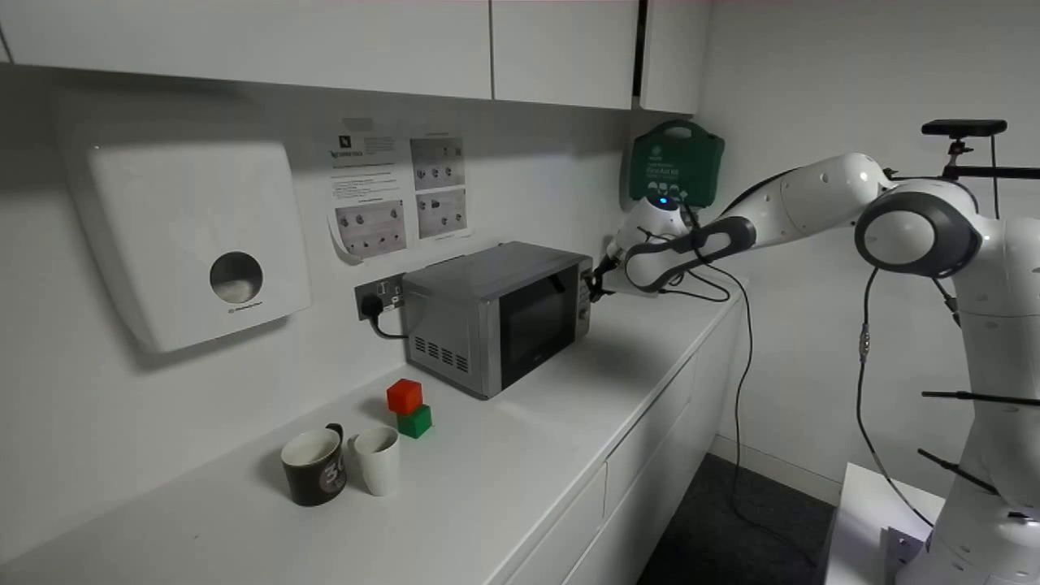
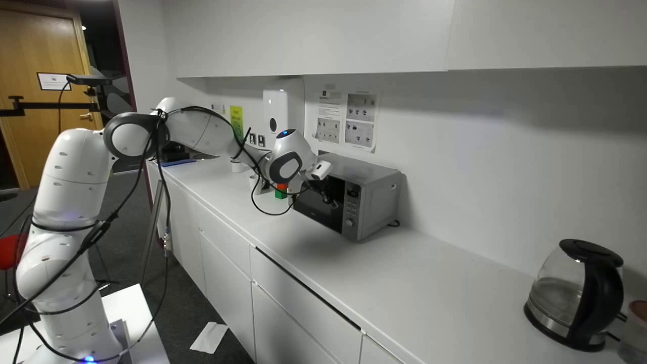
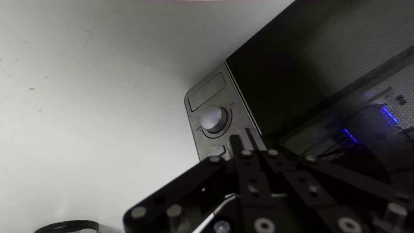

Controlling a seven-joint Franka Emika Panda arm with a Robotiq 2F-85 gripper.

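Observation:
The grey microwave (image 1: 458, 322) stands on the counter with its dark door (image 2: 316, 209) closed. In the wrist view its control panel (image 3: 209, 87) shows a round knob (image 3: 213, 118) and part of a button below it. My gripper is shut, with nothing showing between its fingertips. Those fingertips overlap the panel just below the knob, near the seam beside the door; whether they touch it I cannot tell. In the second exterior view the gripper (image 2: 332, 202) is in front of the microwave's door and panel.
A red block (image 1: 405, 396) rests on a green block (image 1: 414, 421) beside a white mug (image 1: 377, 460) and a black mug (image 1: 314, 468). A glass kettle (image 2: 573, 297) stands on the counter's other end. Between kettle and microwave the counter (image 2: 436, 279) is clear.

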